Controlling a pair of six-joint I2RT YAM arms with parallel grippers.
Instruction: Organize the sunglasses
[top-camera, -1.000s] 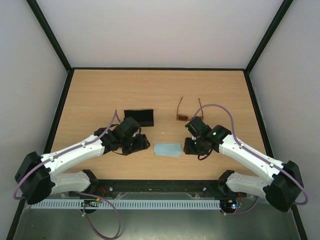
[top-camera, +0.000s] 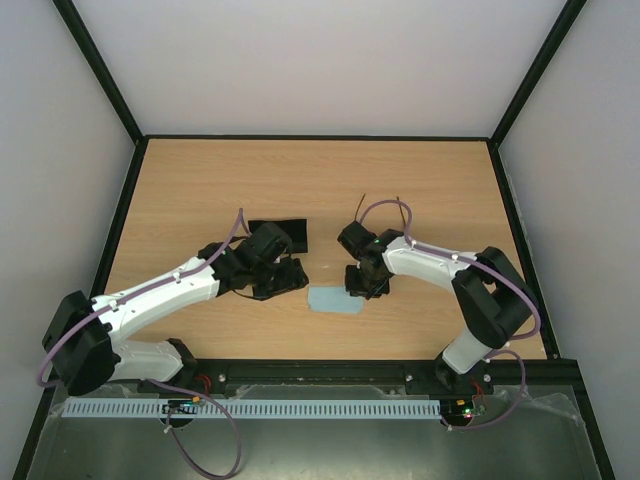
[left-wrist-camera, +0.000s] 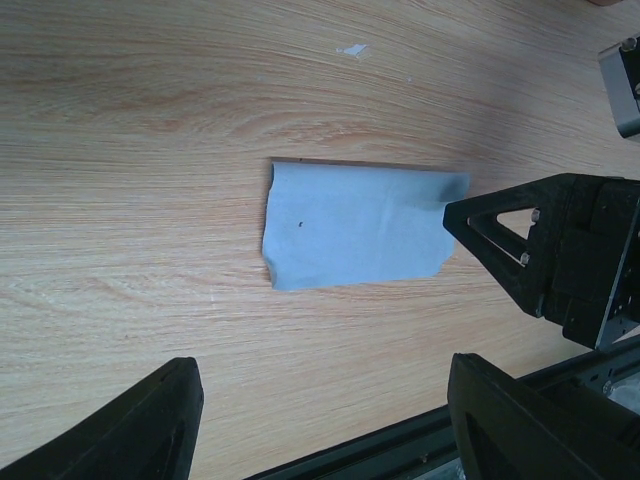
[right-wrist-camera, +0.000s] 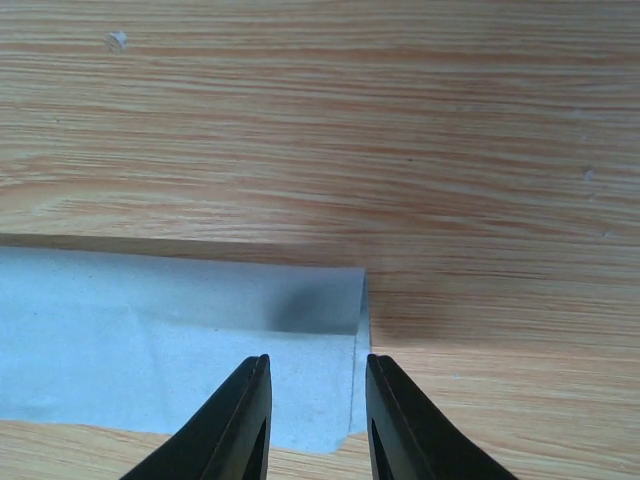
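The sunglasses lie behind my right arm in the top view; only their thin temple arms (top-camera: 401, 214) show, the lenses hidden. A folded light blue cloth (left-wrist-camera: 350, 225) lies flat on the table. In the right wrist view, my right gripper is part open over the right end of the cloth (right-wrist-camera: 180, 340), its fingers apart with nothing held. My left gripper is wide open and empty; in its view the cloth appears beyond the fingertips. A black flat case (top-camera: 290, 232) lies behind the left gripper, partly covered by that arm.
Bare wooden table (top-camera: 320, 180) stretches across the back. The dark frame rail (top-camera: 310, 370) runs along the front edge. Both grippers are close together at the cloth's two ends.
My right gripper has moved left, onto the cloth's right end, and its arm now covers the sunglasses' lenses. My left gripper has shifted slightly right. Cloth and case look unmoved.
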